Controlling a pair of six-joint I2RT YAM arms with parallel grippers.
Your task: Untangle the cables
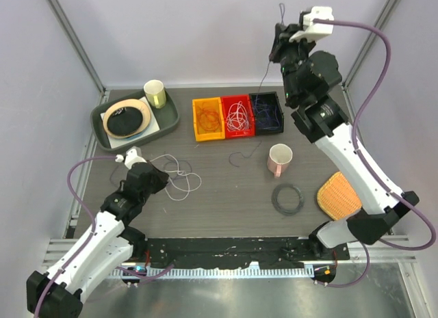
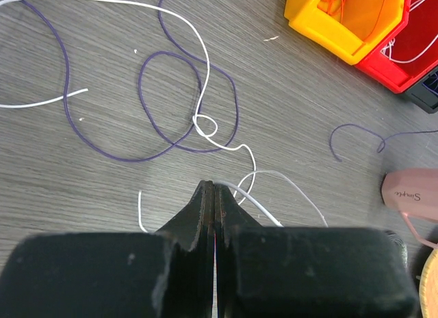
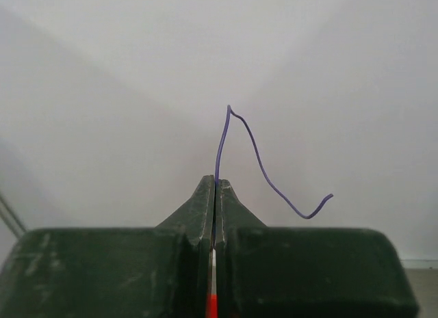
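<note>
My left gripper (image 1: 165,182) is low over the left of the table, shut, with a white cable (image 2: 252,203) at its fingertips. The rest of the white cable (image 1: 188,174) lies in loops on the table, crossing a purple cable (image 2: 96,148). High over the back right, my right gripper (image 1: 275,57) is shut on another purple cable (image 3: 258,156). One end sticks up and bends over beyond the fingertips; the other side hangs down through the black bin (image 1: 277,129) and trails to a curled end (image 1: 236,156) on the table.
Beside the black bin, the yellow bin (image 1: 208,135) has orange cable and the red bin (image 1: 239,133) white cable. A pink mug (image 1: 279,156), a grey coil (image 1: 277,204) and an orange woven pad (image 1: 339,197) are at right; a green tray (image 1: 168,120) stands back left. The table's front middle is clear.
</note>
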